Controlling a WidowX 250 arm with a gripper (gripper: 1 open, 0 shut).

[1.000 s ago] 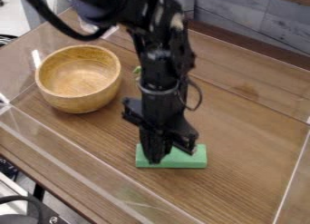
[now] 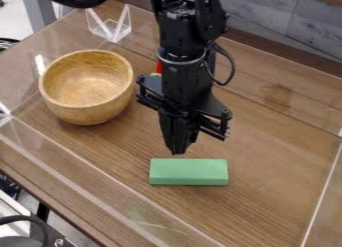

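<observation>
The black arm hangs from the top centre in the camera view, its gripper pointing down above and just behind a green block lying on the wooden table. I cannot tell how far open the fingers are; nothing green shows between them. A small red object is partly hidden behind the arm.
An oval wooden bowl stands at the left. A clear plastic piece lies at the back left. The right of the table is clear, with a grey wall behind. A dark cable shows at the bottom left.
A second ago the gripper was down at the green block; it is now higher and further back, a little behind the block, which is in the same place.
</observation>
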